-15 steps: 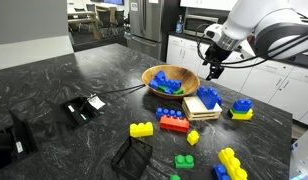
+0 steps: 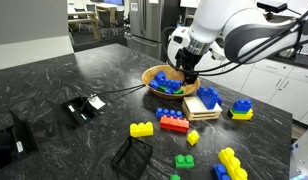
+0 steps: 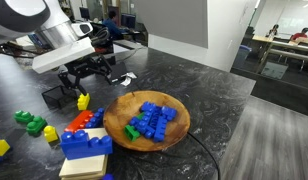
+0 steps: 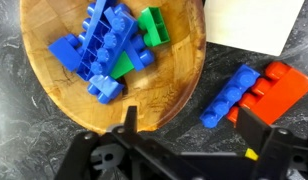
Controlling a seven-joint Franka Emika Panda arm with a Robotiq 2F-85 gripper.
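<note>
My gripper [image 2: 188, 77] hangs open at the front right side of the round wooden bowl [image 2: 157, 92], with nothing between its fingers. Below the fingers in the wrist view, the bowl's rim [image 4: 184, 88] crosses on the left. Inside the bowl lie several blue bricks [image 4: 112, 42] and a green brick [image 4: 153, 26]. Outside it, on the dark table, a blue brick [image 4: 230, 97] rests against a red brick [image 4: 286, 92], towards the right finger. A bit of yellow shows past that finger, mostly hidden.
A cream board [image 4: 256, 22] carrying a blue block [image 3: 87, 145] stands beside the bowl. A yellow brick [image 2: 141, 129], several green bricks and a black mesh basket [image 2: 132, 160] occupy the front. The table's left is mostly clear, apart from black gear [image 2: 84, 107] with a cable.
Over the last second the arm has swung left in exterior view 1, from above the blue block on the board to the bowl's side. The bricks have not visibly moved.
</note>
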